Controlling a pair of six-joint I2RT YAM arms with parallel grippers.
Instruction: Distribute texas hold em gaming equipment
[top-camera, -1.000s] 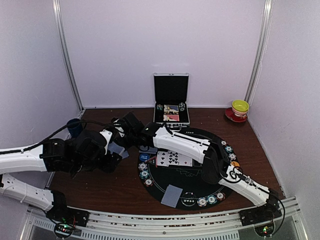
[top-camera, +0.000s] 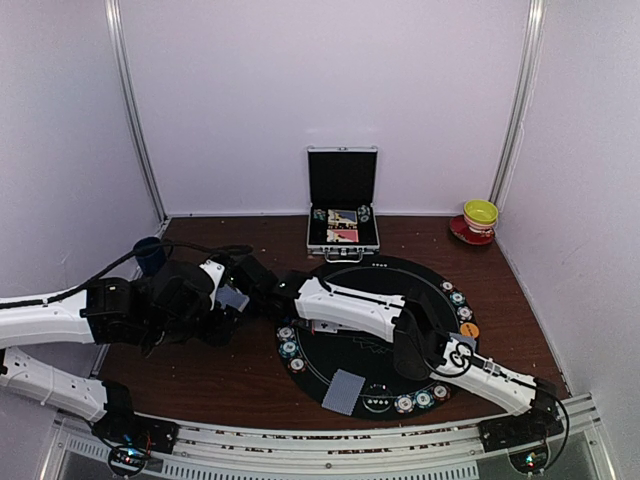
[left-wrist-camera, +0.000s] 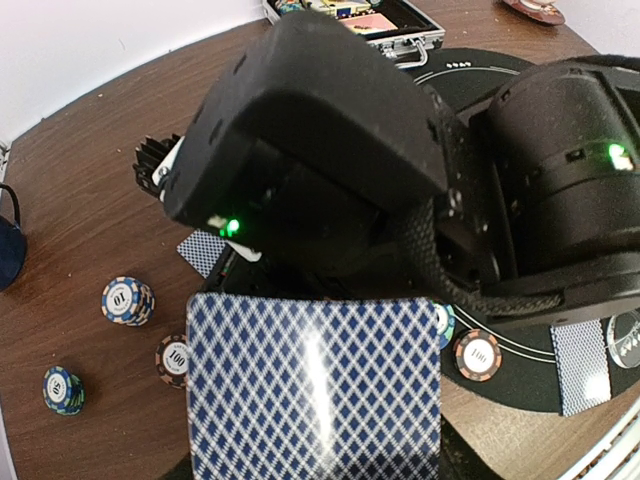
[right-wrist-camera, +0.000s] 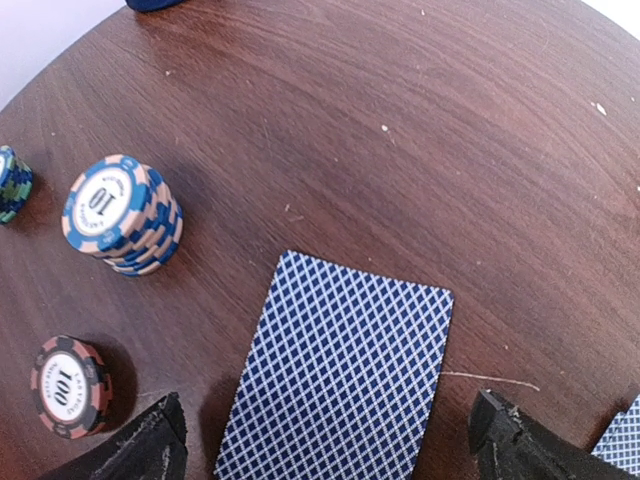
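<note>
Blue-and-white patterned cards (left-wrist-camera: 315, 390) fill the lower middle of the left wrist view, with my left gripper shut on them; most of its fingers are hidden behind. My right gripper is open above a single-looking blue-backed card (right-wrist-camera: 335, 365) lying flat on the table, between its fingertips in the right wrist view. A second patterned card (right-wrist-camera: 625, 440) enters at that view's right edge. Beside the first card stand a stack of 10 chips (right-wrist-camera: 122, 212) and a 100 chip stack (right-wrist-camera: 70, 387). Another patterned card (top-camera: 343, 392) rests on the black mat's front.
An open silver case (top-camera: 343, 240) stands at the back. Several chips ring the round black mat (top-camera: 410, 280). Yellow and red dishes (top-camera: 480, 215) sit back right, a dark blue cup (top-camera: 150, 257) at left. Both arms are close together at left; the right arm crosses the mat.
My right arm has moved a little left and toward the front, covering more of the face-up cards on the mat. The left arm, with its cards, looks unmoved.
</note>
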